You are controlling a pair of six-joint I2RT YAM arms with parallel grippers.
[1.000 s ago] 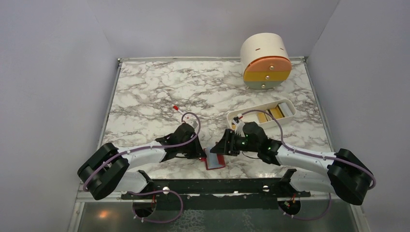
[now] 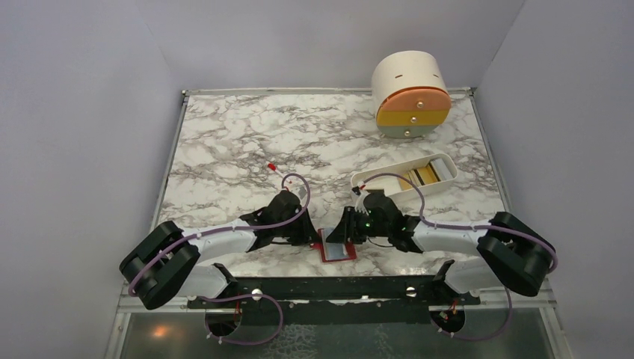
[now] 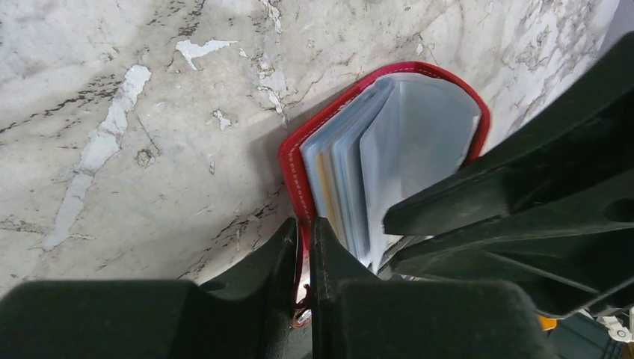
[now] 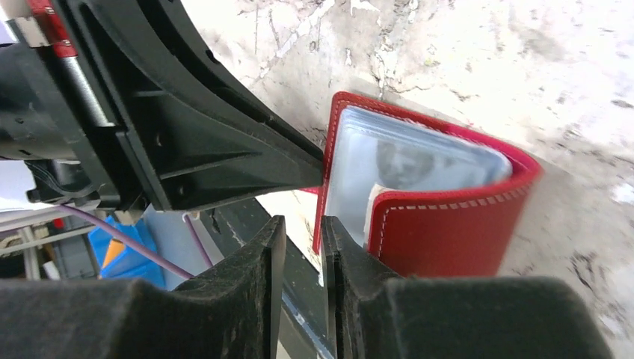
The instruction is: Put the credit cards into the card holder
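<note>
The card holder (image 2: 336, 246) stands spread on the table near the front edge, with a red cover and clear sleeves (image 3: 389, 149). A thin beige layer shows among its sleeves in the left wrist view. My left gripper is shut on the red cover's edge. Close beside the sleeves, my right gripper has its fingers a narrow gap apart. Whether a sleeve or card sits between them is unclear. In the right wrist view a red cover panel (image 4: 448, 232) stands up right of the right fingertips.
A white tray (image 2: 404, 166) behind the right arm holds yellow and pale card-like pieces. A round-topped box with coloured drawers (image 2: 413, 97) stands at the back right. The back left of the table is clear.
My right gripper has shifted left and slightly toward the front, closer to my left gripper. The holder's visible part looks wider at its right side. The left arm has barely moved.
</note>
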